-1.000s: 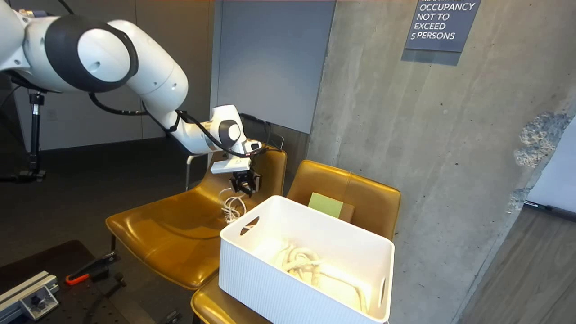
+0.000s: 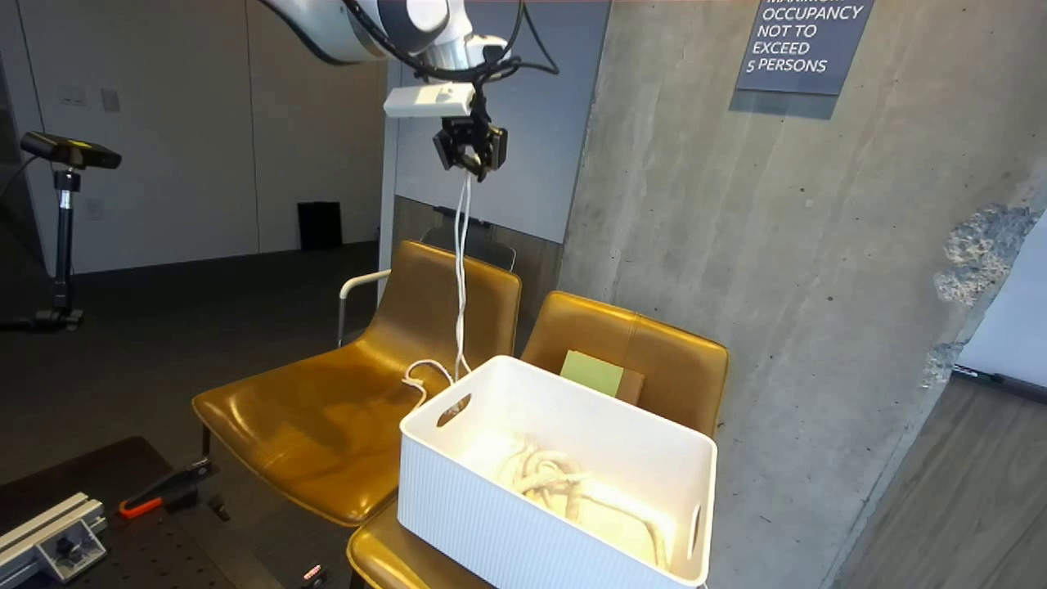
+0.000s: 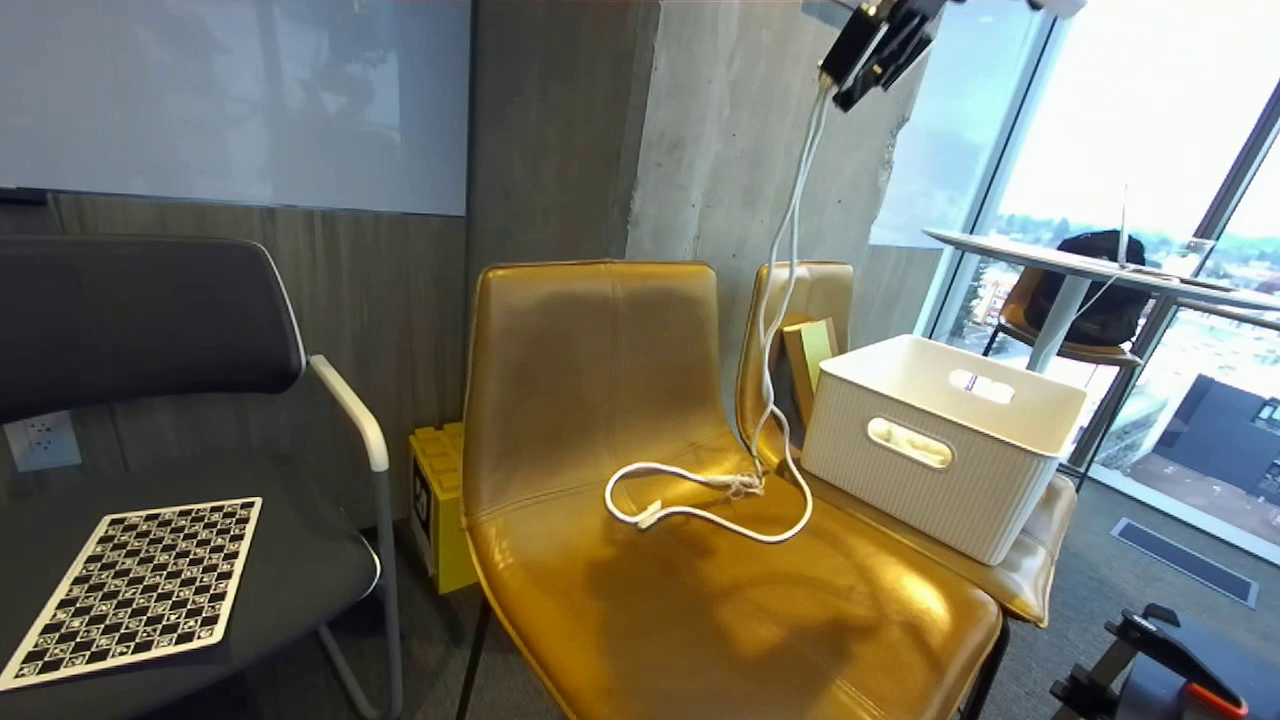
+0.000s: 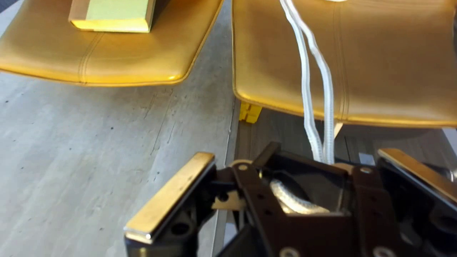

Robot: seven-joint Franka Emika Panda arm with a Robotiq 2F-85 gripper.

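Observation:
High above the chairs, my gripper (image 2: 471,162) is shut on a white rope (image 2: 461,255). Two strands of that rope hang straight down from the fingers. In exterior view 2 the rope (image 3: 786,264) reaches the seat of the left tan chair (image 3: 768,600), where its lower part lies in a loose loop with a small tangle. A bend of rope (image 4: 293,199) shows within the gripper in the wrist view. The white ribbed bin (image 2: 491,520) stands on the neighbouring tan chair, to the right of the hanging strands, with pale rope (image 2: 550,476) coiled on its floor.
A green and brown box (image 2: 594,375) leans on the backrest behind the bin. A dark chair (image 3: 276,456) bearing a checkered board (image 3: 138,588) stands at the left. The concrete wall (image 2: 834,294) rises behind the chairs. Free air surrounds the gripper above the left tan chair.
My gripper has risen from just above the left chair's seat to high over the chairs. Rope that lay bunched on the seat is now drawn up into two long strands beneath it.

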